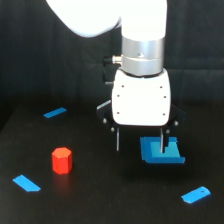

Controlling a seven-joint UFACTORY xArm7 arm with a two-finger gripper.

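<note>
A red hexagonal block (62,160) stands on the dark table at the left. Above the table, right of centre, my gripper (139,144) hangs with its two thin fingers well apart. The space between them looks empty. Beneath the hand and slightly behind its right finger lies a blue square (151,157), with a lighter patch towards its right side. The hand hides part of the square's upper edge. A wide gap of bare table separates the gripper from the red block.
Blue tape strips lie at the back left (55,113), front left (26,184) and front right (196,195) of the table. The dark surface between and in front of the block and square is clear.
</note>
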